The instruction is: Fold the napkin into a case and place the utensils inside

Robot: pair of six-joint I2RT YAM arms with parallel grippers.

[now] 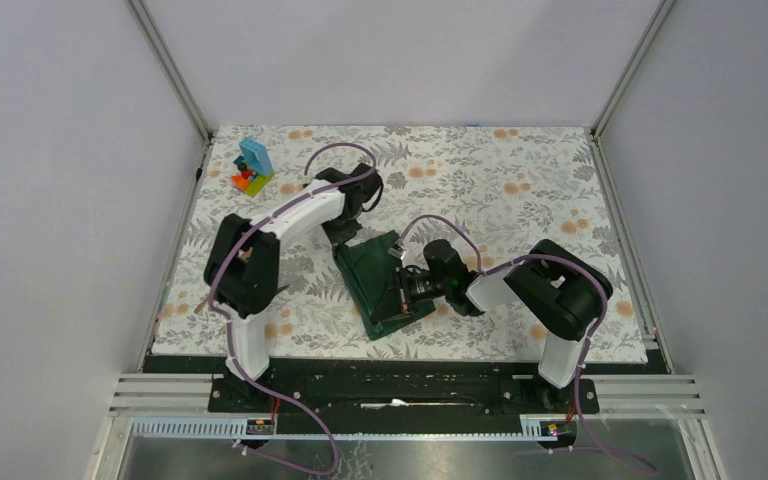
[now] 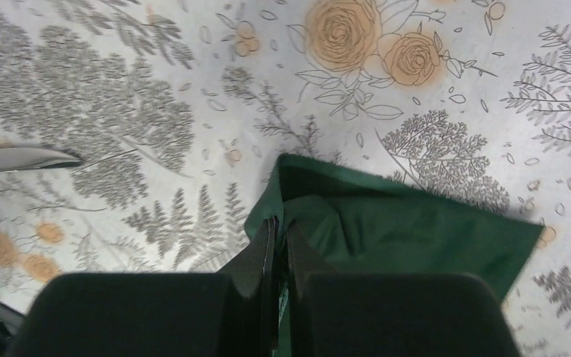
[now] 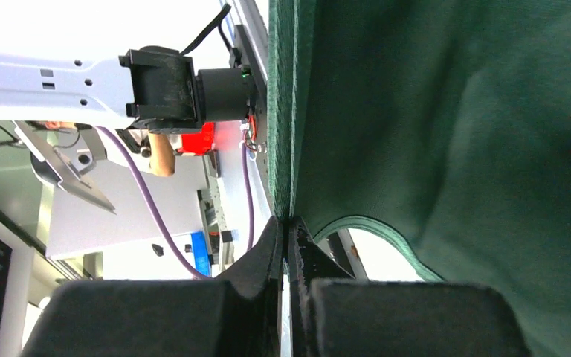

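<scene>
The green napkin (image 1: 365,275) lies on the flowered table cloth, folded over along its left side. My left gripper (image 1: 342,243) is shut on its upper left corner; in the left wrist view the pinched fabric (image 2: 320,223) runs between the fingertips. My right gripper (image 1: 400,298) is shut on the folded edge near the front; in the right wrist view a layered hem (image 3: 286,149) stands up from the fingertips. A metal utensil (image 2: 22,158) lies left of the napkin, partly hidden by the left arm in the top view.
A small colourful object with a blue upright part (image 1: 255,155) sits at the back left of the table. The back centre and right of the cloth are clear, apart from the arms.
</scene>
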